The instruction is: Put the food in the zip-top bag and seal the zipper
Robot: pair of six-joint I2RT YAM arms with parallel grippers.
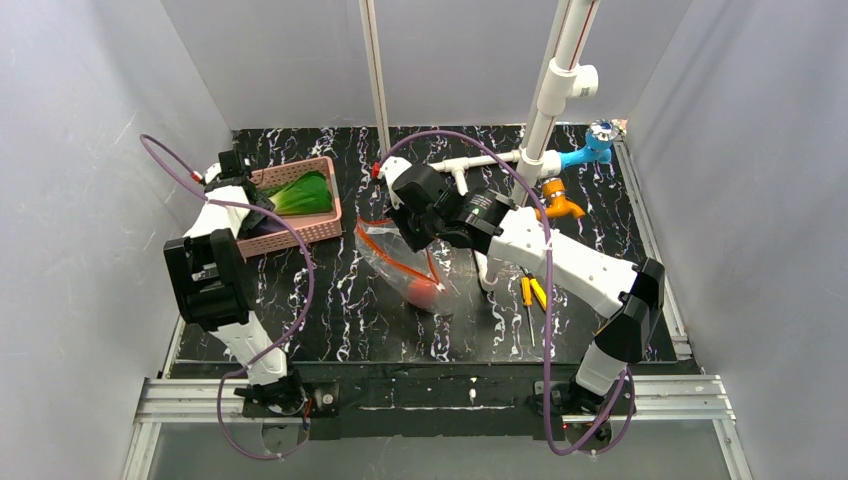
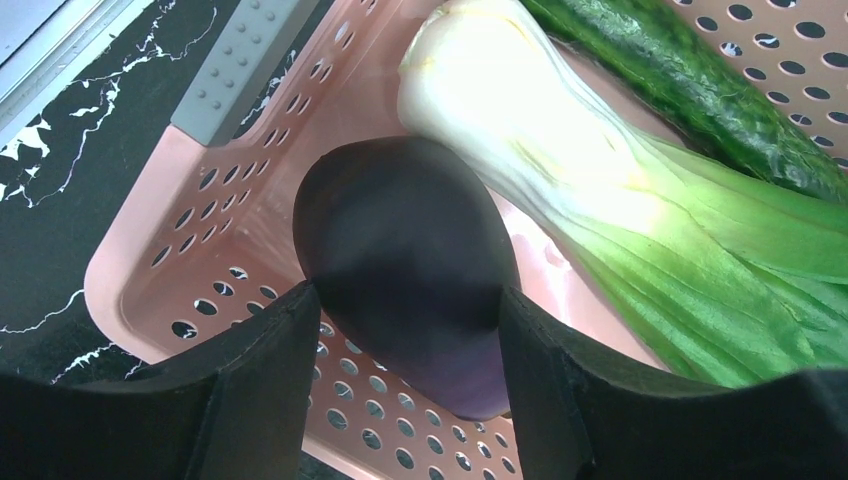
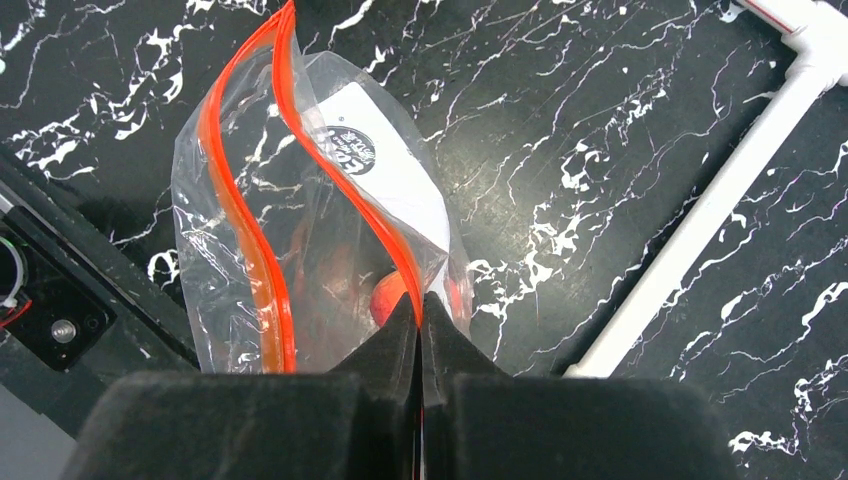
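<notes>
In the pink basket (image 1: 325, 220), my left gripper has its fingers either side of a dark purple eggplant (image 2: 405, 240), gripping or nearly gripping it. Beside it lie a bok choy (image 2: 620, 220) and a cucumber (image 2: 680, 90). The clear zip bag (image 3: 230, 300) with orange zipper lies mid-table, a round red food (image 3: 390, 295) inside. My right gripper is shut at the bag's opening, on an edge of its zipper.
White pipes (image 3: 700, 220) with blue and orange fittings (image 1: 555, 205) stand right of the bag. Yellow-handled tools (image 1: 527, 290) lie at the right. Bare table lies between basket and bag.
</notes>
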